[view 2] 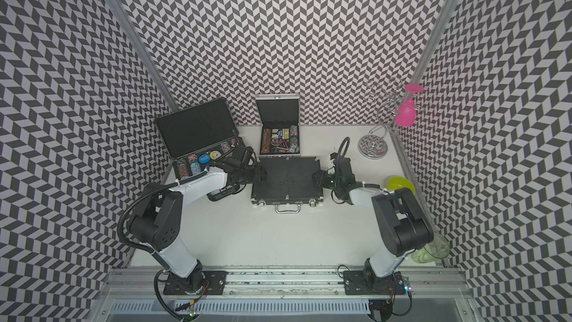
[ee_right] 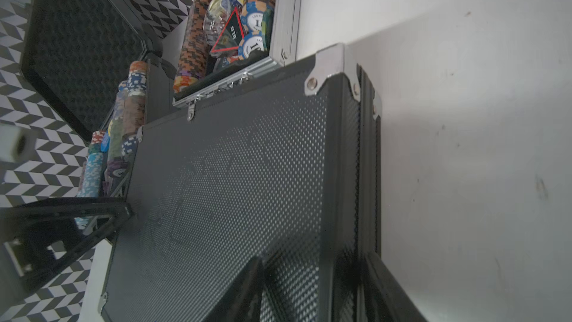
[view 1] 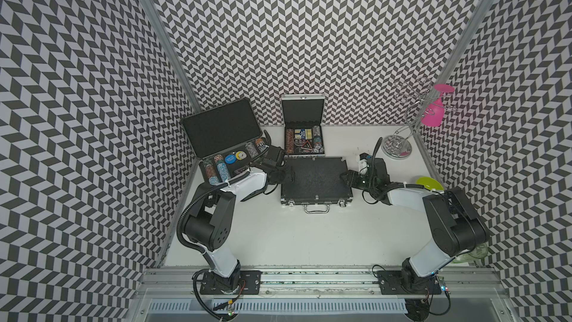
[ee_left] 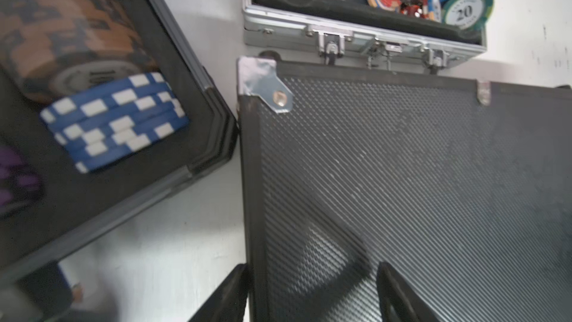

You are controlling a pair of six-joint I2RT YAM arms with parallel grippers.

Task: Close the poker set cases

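Observation:
The large black case (view 1: 315, 179) lies closed in the middle, latches and handle toward the front. My left gripper is part open at its left end, fingers low on either side of the lid's edge. My right gripper is part open across the case's right edge; whether it grips is unclear. Behind, a small case (view 1: 302, 107) stands with lid up, showing chips and cards. At the left, another case (view 1: 217, 125) stands open with chips, partly hidden by my left arm.
A chrome glass rack (view 1: 396, 146) with a pink wine glass hanging upside down stands at back right. A lime bowl (view 2: 400, 183) sits behind my right arm. The front of the white table (view 1: 315, 238) is clear.

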